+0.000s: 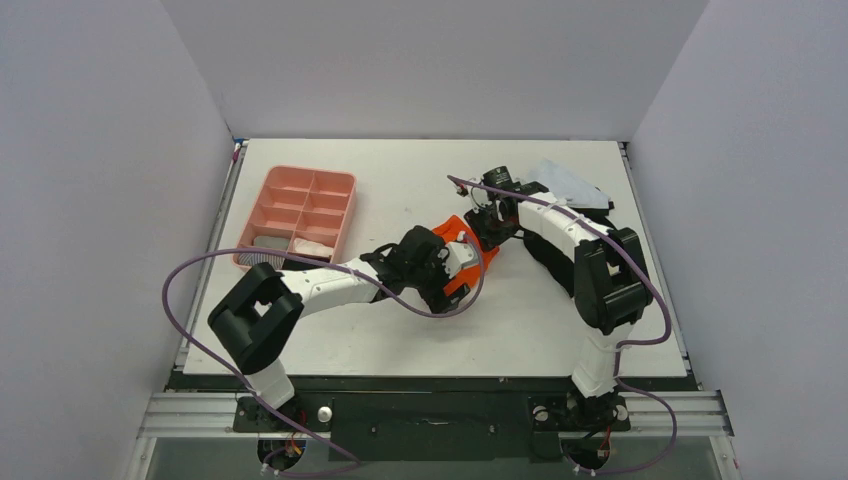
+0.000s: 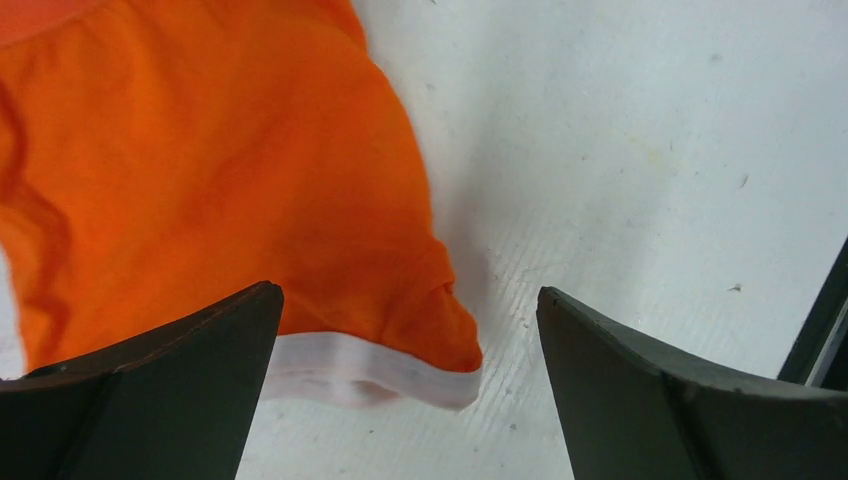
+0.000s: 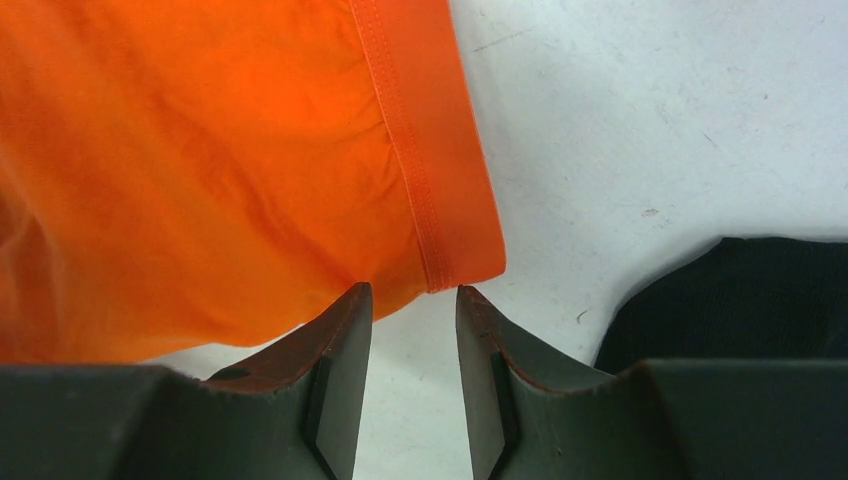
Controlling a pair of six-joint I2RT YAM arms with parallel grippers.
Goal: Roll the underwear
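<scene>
Orange underwear (image 1: 480,262) lies spread on the white table, partly covered by both arms in the top view. In the left wrist view, a corner of the underwear (image 2: 330,240) with its white band lies between and beyond the widely spread fingers of my left gripper, which holds nothing. The right wrist view shows a stitched orange edge of the underwear (image 3: 430,180) just past the fingertips of my right gripper. Its fingers are part open with bare table between them and no cloth caught. The left fingertip lies at the cloth's lower edge.
A pink compartment box (image 1: 318,205) with some folded cloth in it stands at the left. Dark cloth (image 1: 548,258) and a light grey cloth (image 1: 570,186) lie at the right. The table's front stretch is clear.
</scene>
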